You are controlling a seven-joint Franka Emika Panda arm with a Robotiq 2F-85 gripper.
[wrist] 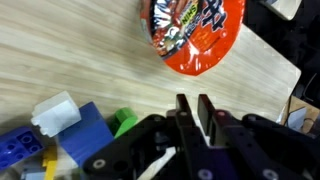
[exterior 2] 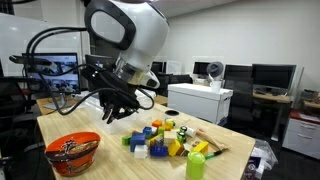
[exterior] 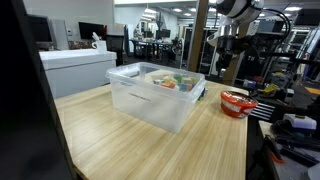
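Note:
A red instant-noodle bowl (exterior 2: 72, 153) stands on the wooden table, with a bright printed lid. My gripper is above the tabletop, with a gap between its two fingertips and nothing visible in it. In the wrist view it points at bare wood just below the bowl. Loose coloured blocks lie beside the bowl, among them a blue block (wrist: 87, 136), a white block (wrist: 56, 113) and a green block (wrist: 124, 121). The exterior view shows the gripper (exterior: 229, 52) well above the table, off to the side of the bowl (exterior: 238, 103).
A large clear plastic bin (exterior: 150, 101) occupies the table behind the blocks. Several more blocks, yellow ones (exterior 2: 177, 148) included, are spread near a green cylinder (exterior 2: 195, 166). The table's near part (exterior: 130, 150) is clear in the first exterior view.

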